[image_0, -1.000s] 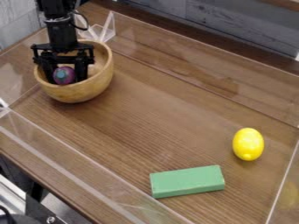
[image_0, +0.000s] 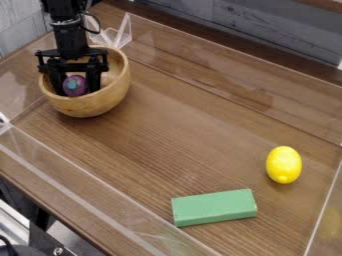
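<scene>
My black gripper (image_0: 72, 76) reaches down from the top left into a tan wooden bowl (image_0: 110, 97) near the table's left side. Its fingers are around a round purple and teal object (image_0: 75, 85) inside the bowl, shut on it as far as the view shows. The dark fingers partly hide the object.
A yellow lemon-like object (image_0: 283, 164) lies at the right. A green block (image_0: 214, 207) lies at the front. The middle of the wooden table (image_0: 181, 110) is clear, and a dark wall edge runs along the top right.
The arm and gripper have shifted very slightly within the bowl; otherwise little differs.
</scene>
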